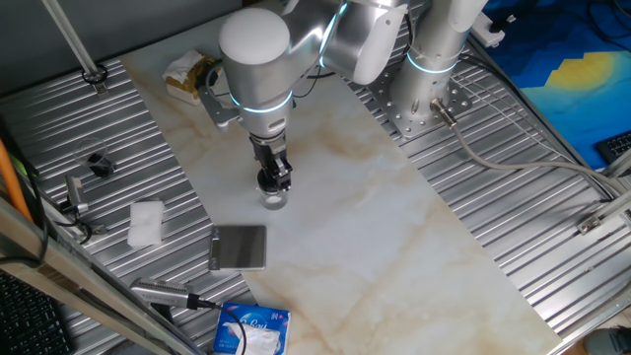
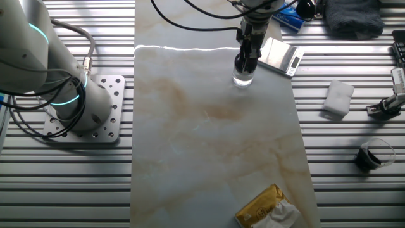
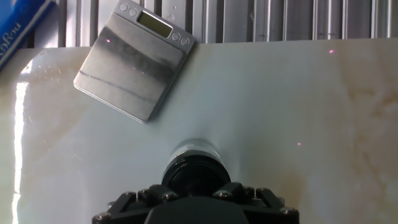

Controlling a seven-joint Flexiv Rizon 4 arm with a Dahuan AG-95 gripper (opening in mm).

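Observation:
A small clear container with a black top [image 3: 195, 174] stands on the marbled board, its clear base [image 2: 242, 79] showing below my gripper. My gripper [image 1: 276, 179] points down at it. From the wrist, the fingers [image 3: 165, 195] flank the near side of the black top; whether they press on it is hard to make out. Beyond the container lies a flat silver scale [image 3: 134, 62] with a small display, its plate bare. The scale [image 1: 238, 248] sits at the board's edge, a short gap from the container.
A blue tissue pack [image 1: 252, 328] lies past the scale. A gold tissue pack [image 2: 268, 208] rests at the board's opposite end. Off the board are a white block [image 2: 338, 98] and a clear cup with dark contents [image 2: 373, 156]. Much of the board is bare.

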